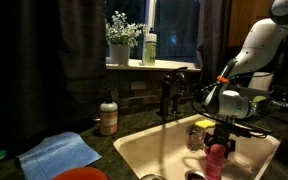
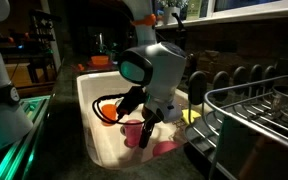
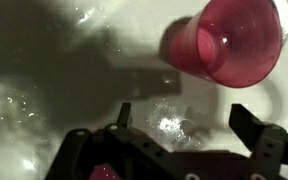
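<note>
A pink cup (image 1: 215, 161) stands inside the white sink (image 1: 149, 150), off to one side of my gripper (image 1: 222, 140). In exterior view 2 that pink cup (image 2: 133, 133) is by the fingers. The wrist view shows the pink cup (image 3: 227, 42) at upper right, not between the fingers. Another pink-red thing (image 3: 104, 172) is mostly hidden behind my gripper at the bottom edge. My fingers are spread wide, and no object shows gripped between them. An orange item (image 2: 109, 112) and a flat red item (image 2: 164, 148) also lie in the sink.
Beside the sink rises a black faucet (image 1: 166, 95). A metal dish rack (image 2: 249, 110) flanks the arm. A soap bottle (image 1: 108, 116), blue cloth (image 1: 57, 155) and red bowl (image 1: 82, 174) occupy the counter. A yellow sponge (image 1: 204, 123) sits at the sink's back edge.
</note>
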